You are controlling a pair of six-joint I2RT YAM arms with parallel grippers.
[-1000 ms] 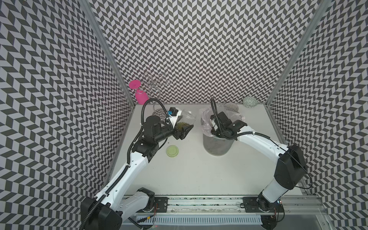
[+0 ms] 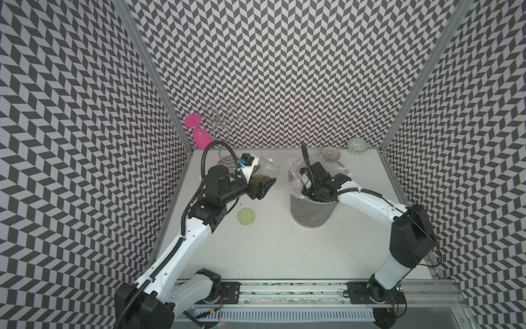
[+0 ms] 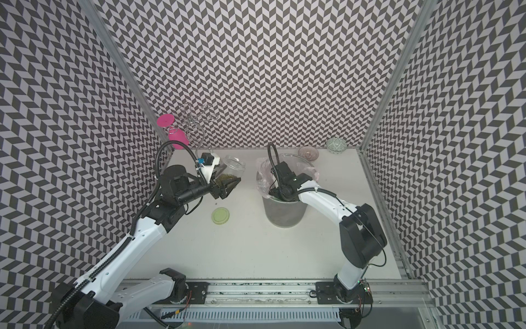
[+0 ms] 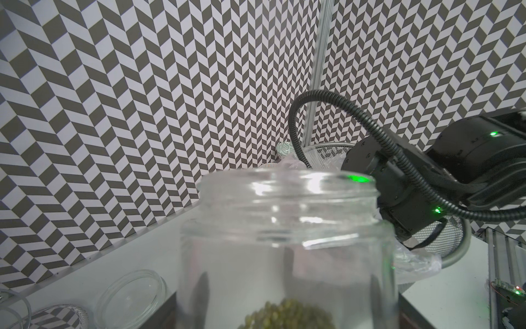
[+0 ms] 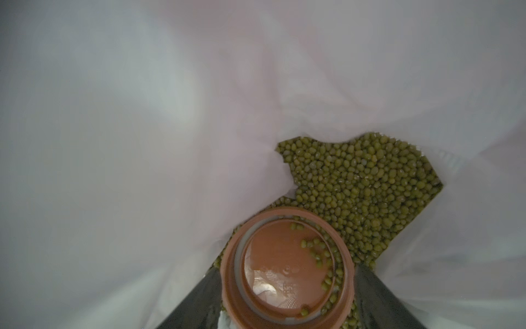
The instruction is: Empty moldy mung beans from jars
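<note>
A clear glass jar [image 4: 287, 257] with green mung beans [image 4: 290, 317] low inside is held above the table, left of the bin. It leans, its uncovered mouth facing away from my left wrist. My left gripper [image 2: 262, 182] is shut on its sides. Inside the lined bin [image 2: 311, 212], my right gripper is open, its blurred fingers [image 5: 198, 305] on either side of an orange-brown round lid-like piece [image 5: 285, 263]. I cannot tell whether they touch it. A few beans lie inside that piece, and a heap of mung beans [image 5: 364, 189] spreads beside it on the liner.
A green lid [image 2: 246, 216] lies on the table below the left gripper. Pink glassware [image 2: 201, 138] and a wire rack [image 2: 220, 121] stand at the back left. Pink [image 2: 330, 153] and pale green [image 2: 357, 145] glass bowls sit behind the bin. The front table is clear.
The bin has shifted slightly toward the front. My right arm has moved a little, its gripper staying inside the bin. The left arm and its jar look still.
</note>
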